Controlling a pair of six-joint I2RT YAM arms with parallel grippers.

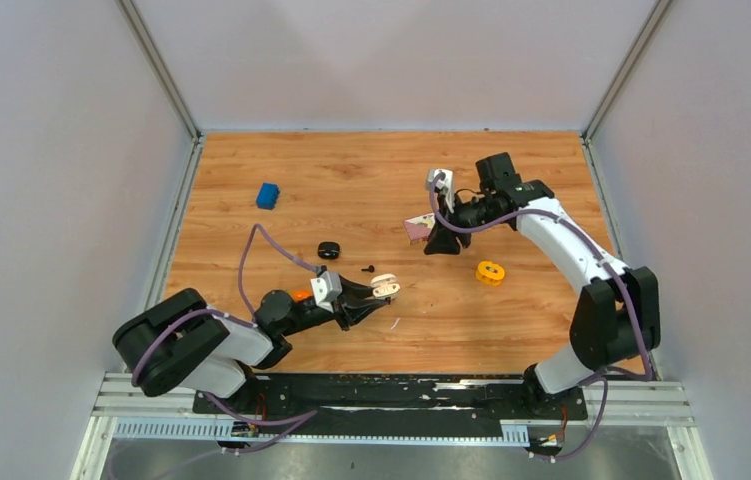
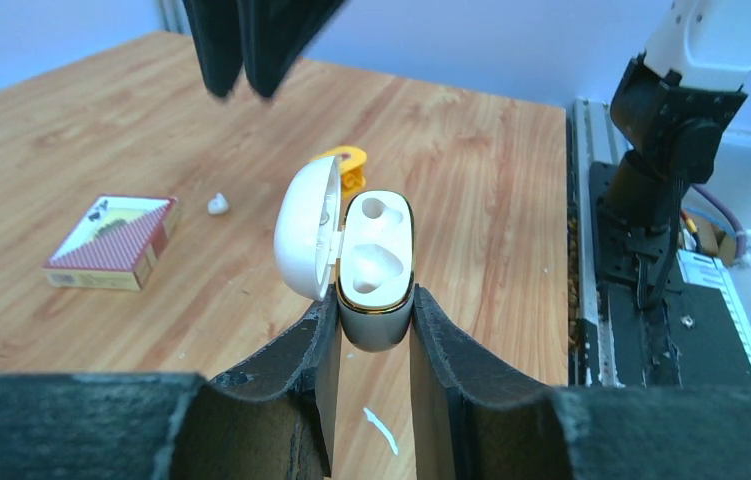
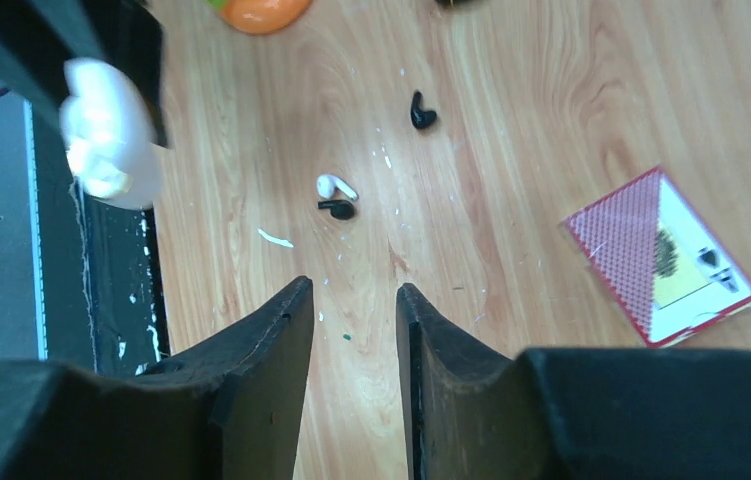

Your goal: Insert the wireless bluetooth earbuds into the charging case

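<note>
A white charging case (image 2: 377, 255) with its lid raised is pinched in my left gripper, held above the table. Its two earbud hollows look empty in the left wrist view. One white earbud (image 3: 334, 187) lies on the wood in the right wrist view, beside a black earbud (image 3: 339, 209); the top view hides both. Another small white piece, seemingly an earbud (image 2: 218, 204), rests near the card box in the left wrist view. Above the table, right of the case, my right gripper (image 1: 440, 245) stands part open, nothing visible between its fingers.
A patterned card box (image 2: 111, 240) lies beneath the right arm. A yellow ring (image 1: 490, 273) sits to its right. Leftward are a black case (image 1: 328, 250), a second black earbud (image 1: 368, 268) and a blue block (image 1: 267, 196). The back of the table is clear.
</note>
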